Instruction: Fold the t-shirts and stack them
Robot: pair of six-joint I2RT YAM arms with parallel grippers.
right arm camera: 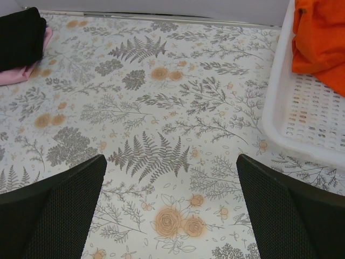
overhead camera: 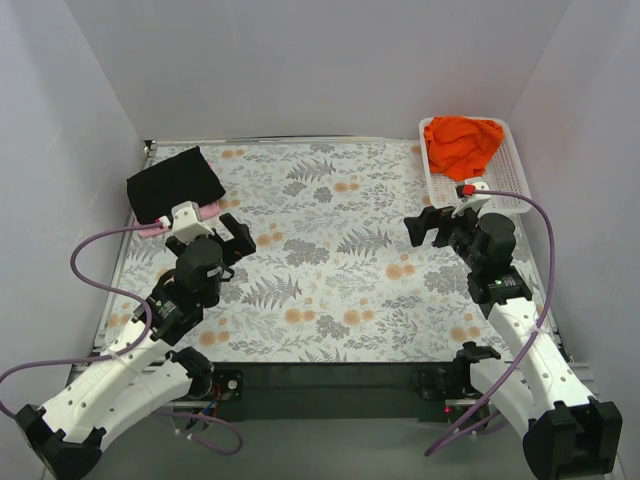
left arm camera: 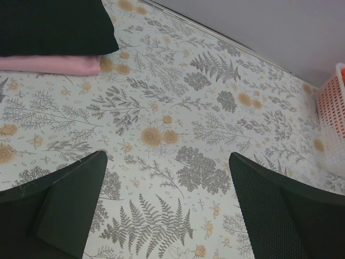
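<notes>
A folded black shirt (overhead camera: 175, 183) lies on a folded pink shirt (left arm camera: 59, 65) at the back left of the table. An orange shirt (overhead camera: 462, 145) lies loosely in a white perforated basket (overhead camera: 505, 175) at the back right. My left gripper (overhead camera: 215, 238) is open over the table, just in front of the stack, with nothing between its fingers. My right gripper (overhead camera: 429, 225) is open over the table, in front and to the left of the basket, also empty.
The patterned tabletop (overhead camera: 330, 280) is clear across its middle and front. Walls border it at the back and both sides.
</notes>
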